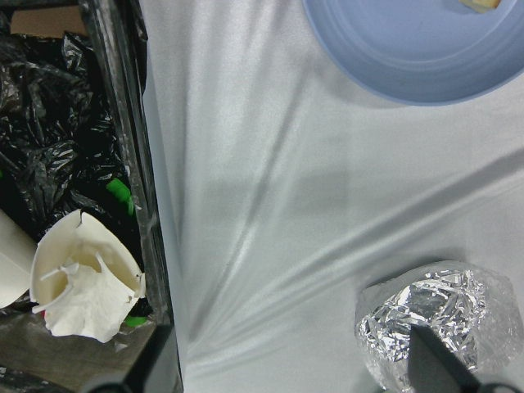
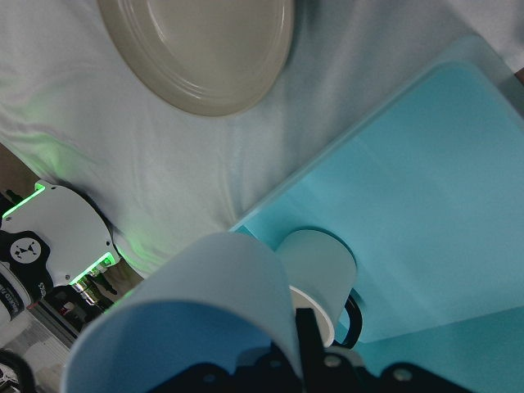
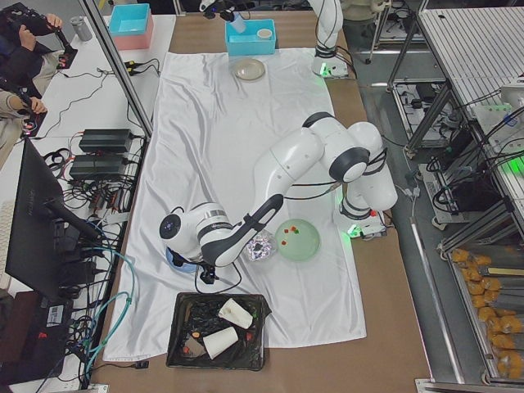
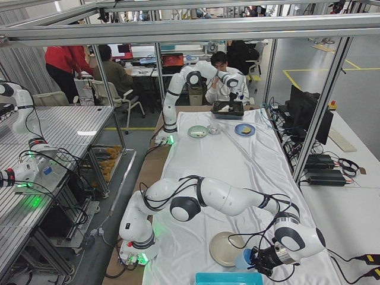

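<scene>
A black lined bin holds two white paper cups, one crumpled. My left gripper hangs above the gap between bin and blue plate; its fingertips at the bottom of the left wrist view are far apart, nothing between them. A foil-wrapped object lies near it. My right gripper is shut on a light blue cup at the corner of a turquoise tub, in which a white mug stands. A beige plate lies beside the tub.
A green plate with small bits lies right of the foil. The middle of the white cloth is clear. Metal frame posts and electronics line the sides.
</scene>
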